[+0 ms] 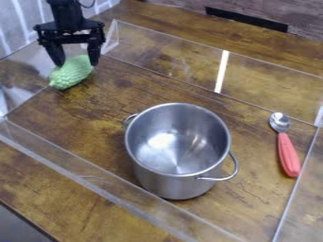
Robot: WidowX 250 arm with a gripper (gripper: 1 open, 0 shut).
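My black gripper [71, 53] is at the upper left, open, with its fingers over a green, knobbly vegetable-like object [71, 76] that lies on the wooden surface near the clear side wall. Whether the fingertips touch it cannot be told.
A large steel pot [177, 151] with two side handles stands at the centre front. A spoon with a red handle [286, 155] lies at the right. Clear walls border the wooden floor [139, 85]; the middle and upper right are free.
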